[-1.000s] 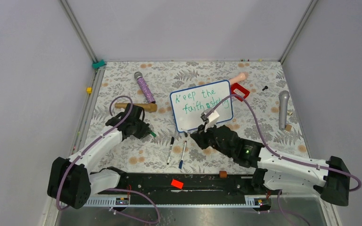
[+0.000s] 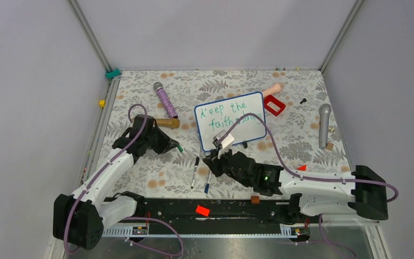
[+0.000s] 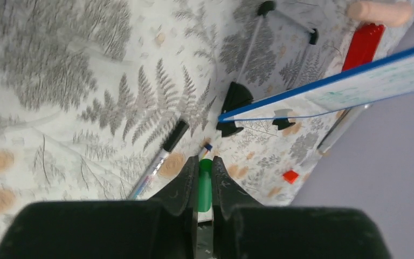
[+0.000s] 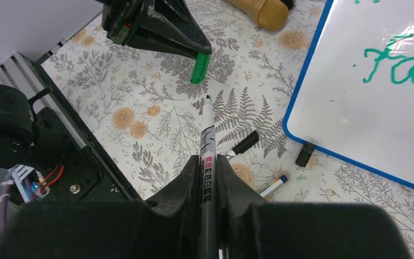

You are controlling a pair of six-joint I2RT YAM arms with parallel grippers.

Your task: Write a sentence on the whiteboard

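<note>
The whiteboard [image 2: 230, 120] stands tilted on a stand, bearing green handwriting that reads "keep the faith" and a further word partly hidden by the right arm's hose. My left gripper is shut on a green marker cap [image 4: 199, 68], left of the board. My right gripper is shut on an uncapped marker [image 4: 208, 140], its tip pointing toward the cap, a short gap apart in the top view and right wrist view.
Two more markers [image 2: 195, 172] lie below the board. Microphones [image 2: 165, 102], a red box [image 2: 274, 106] and a grey microphone [image 2: 323, 124] lie around it. The front-left of the table is fairly clear.
Since a second ago my right gripper has moved left from the board's lower edge toward the cap. My left gripper has shifted slightly up and right with the cap.
</note>
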